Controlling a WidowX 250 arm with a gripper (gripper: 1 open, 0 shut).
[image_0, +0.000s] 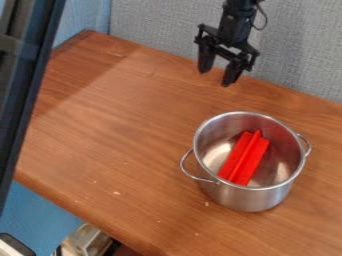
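A black gripper hangs over the back of the wooden table at top centre, its two fingers pointing down and spread apart, with nothing seen between them. In front of it and to the right stands a steel pot with two side handles, holding red elongated objects.
The wooden table is clear on the left and middle. A grey textured wall stands behind it. A dark vertical structure runs along the left edge, with metal hardware at the bottom left.
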